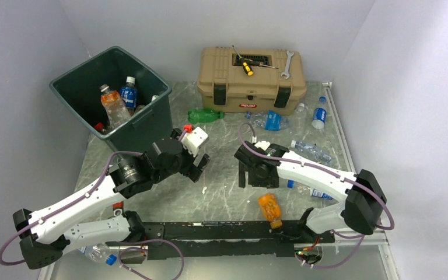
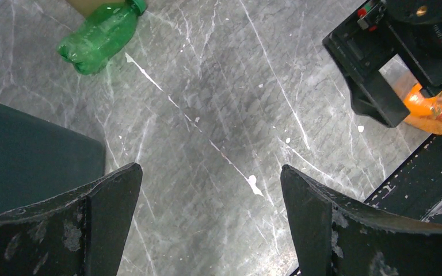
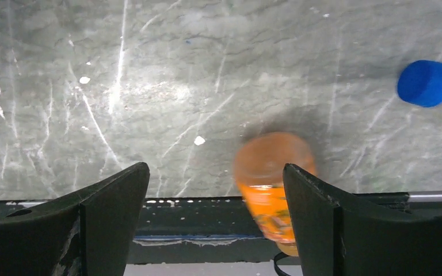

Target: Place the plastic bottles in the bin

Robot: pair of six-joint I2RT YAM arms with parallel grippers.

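An orange bottle (image 1: pixel 270 207) lies near the table's front edge; in the right wrist view it (image 3: pixel 267 184) is blurred. My right gripper (image 1: pixel 258 178) is above and behind it, fingers apart with nothing between. My left gripper (image 1: pixel 196 166) stands open beside the green bin (image 1: pixel 151 123), over bare table. The bin holds several bottles. A green bottle (image 1: pixel 205 115), a crushed blue-label bottle (image 1: pixel 262 121), a second blue-label bottle (image 1: pixel 319 114), a clear bottle (image 1: pixel 312 150) and another bottle (image 1: pixel 321 193) lie around the table. One more bottle (image 1: pixel 99 254) is at the front left.
A tan toolbox (image 1: pixel 251 90) with screwdrivers and a wrench (image 1: pixel 287 65) fills the back middle. The table's centre is clear. Walls enclose the back and both sides.
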